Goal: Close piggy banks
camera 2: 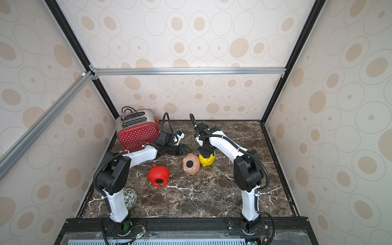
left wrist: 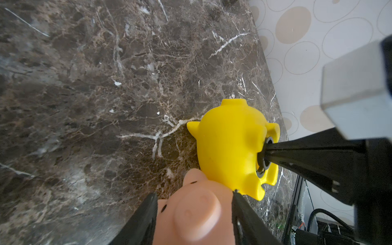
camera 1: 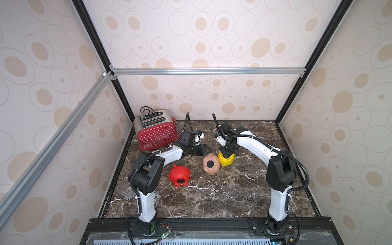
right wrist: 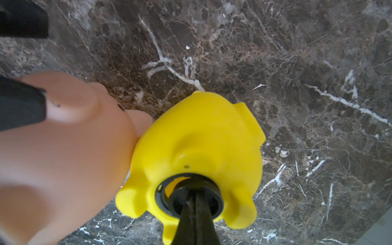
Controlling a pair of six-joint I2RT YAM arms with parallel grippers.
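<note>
A yellow piggy bank (right wrist: pixel 204 130) lies on the marble table against a pink one (right wrist: pixel 73 155). My right gripper is shut, its tips at the black-rimmed opening in the yellow bank, on a black round piece sitting partly in it; whether it grips that piece is unclear. My left gripper is part open behind the pink piggy bank (left wrist: pixel 196 220), fingers either side of its snout as seen in the left wrist view. A red piggy bank (camera 1: pixel 179 173) lies front-left with a black piece in its opening.
A red toaster (camera 1: pixel 155 136) stands at the back left. A patterned round object (camera 2: pixel 129 198) is partly hidden by the left arm at the front left. The table's right part and middle front are clear.
</note>
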